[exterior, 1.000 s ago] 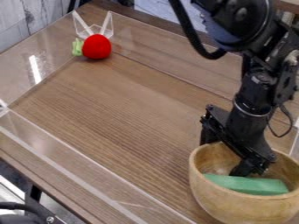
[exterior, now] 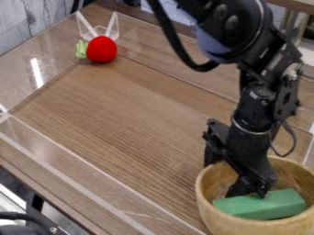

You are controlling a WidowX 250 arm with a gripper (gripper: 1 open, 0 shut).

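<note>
A black robot gripper (exterior: 241,165) reaches down from the top right into a tan bowl (exterior: 215,219) at the bottom right. Its fingers are at the bowl's back left, just beside a green block (exterior: 267,206) lying inside. Whether the fingers touch or hold the block, and how far apart they stand, is hard to make out.
A red round object (exterior: 102,50) with pale green and white parts sits at the upper left of the wooden table (exterior: 105,115). The middle and left of the table are otherwise clear.
The green block shows more and is tilted differently in the bowl. The gripper has shifted slightly, still inside the bowl.
</note>
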